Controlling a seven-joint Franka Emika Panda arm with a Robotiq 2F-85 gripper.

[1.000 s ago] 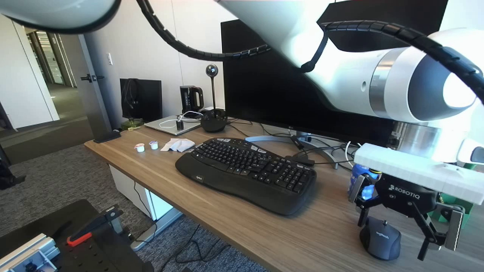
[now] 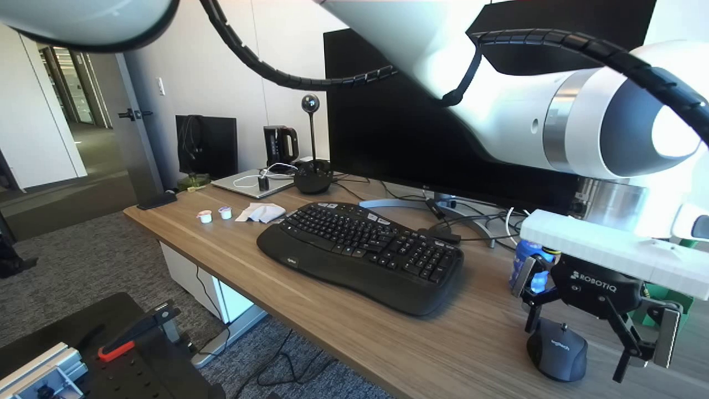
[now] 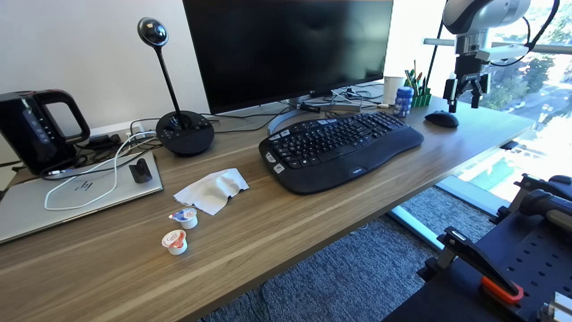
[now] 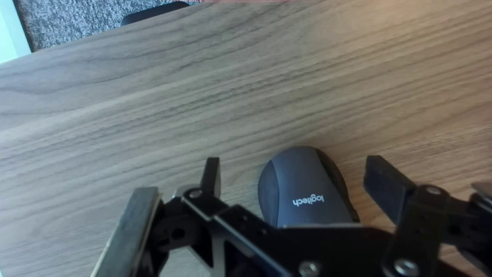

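Observation:
A dark grey Logitech mouse [image 2: 559, 349] lies on the wooden desk at the right. My gripper [image 2: 576, 352] hangs above it, open, its fingers spread wide with nothing held between them. The wrist view shows the mouse [image 4: 302, 187] in the gap between the two fingertips, apart from both; the gripper body covers its lower part. From the second exterior view, the gripper [image 3: 464, 103] is over the desk's far right end, near the mouse [image 3: 442, 119].
Left of the mouse is a black keyboard [image 2: 365, 256]. A blue bottle [image 3: 403, 102] and a green pen holder [image 3: 421, 99] stand behind it, beside the monitor [image 3: 289, 48]. Two creamer cups, one a red-lidded cup [image 3: 175, 242], and a white cloth [image 3: 212, 190] lie farther left. Desk front is clear.
Almost nothing differs; the arm and gripper have shifted very slightly. The mouse stays where it was and the gripper is still open.

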